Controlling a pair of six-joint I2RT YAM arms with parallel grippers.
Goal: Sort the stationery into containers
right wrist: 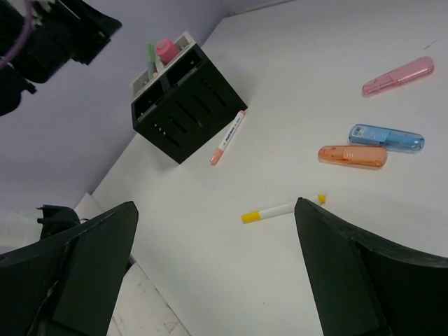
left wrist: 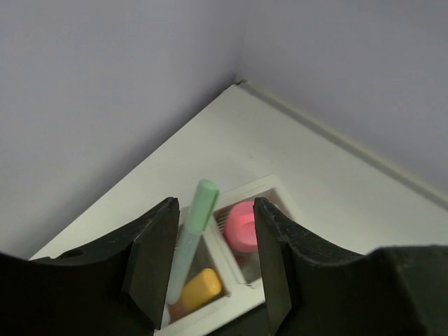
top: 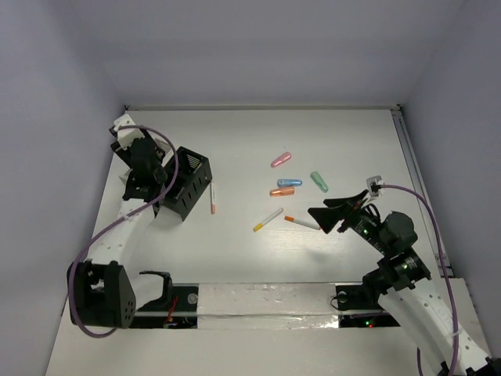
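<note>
My left gripper is open above a white divided container, its fingers standing clear on either side of a green marker (left wrist: 202,204). That marker leans upright in one compartment, sharing it with a yellow-orange item (left wrist: 202,285). A pink round item (left wrist: 241,227) sits in the neighbouring compartment. On the table lie a yellow-tipped marker (top: 268,219), an orange-tipped marker (top: 302,223), another orange-ended marker (top: 213,197), and pink (top: 281,159), blue (top: 290,182), orange (top: 282,191) and green (top: 318,181) capped pieces. My right gripper (top: 319,220) hangs open and empty near the orange-tipped marker.
A black slotted basket (top: 200,189) stands right beside the white container (right wrist: 140,85), with the orange-ended marker close along its side. Walls enclose the table at the left, back and right. Open table lies at the back and at front centre.
</note>
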